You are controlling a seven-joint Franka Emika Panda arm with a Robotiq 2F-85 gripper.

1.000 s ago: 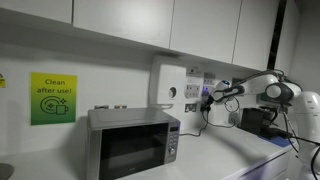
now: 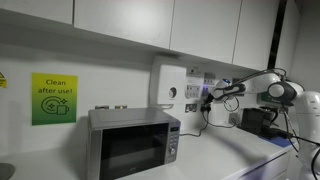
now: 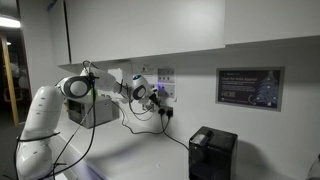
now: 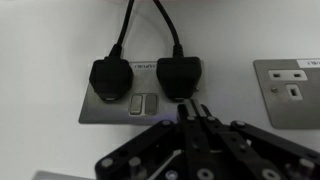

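Observation:
In the wrist view, a double wall socket (image 4: 146,109) holds two black plugs, the left plug (image 4: 111,77) and the right plug (image 4: 179,76). Between them sit two small rocker switches (image 4: 144,104). My gripper is shut, its tips just below the right plug and overlapping the socket's lower right part in this view. Nothing shows between the fingers. Whether the tips touch the plate or the plug, I cannot tell. From the side, the gripper (image 3: 152,104) points at the wall sockets above the worktop.
Another socket plate (image 4: 292,92) with empty holes is to the right. Cables hang along the wall. A microwave (image 2: 131,142) stands on the worktop (image 2: 222,150); a black appliance (image 3: 212,153) is farther along. Cupboards (image 2: 200,28) overhang the wall. Much of the worktop between is clear.

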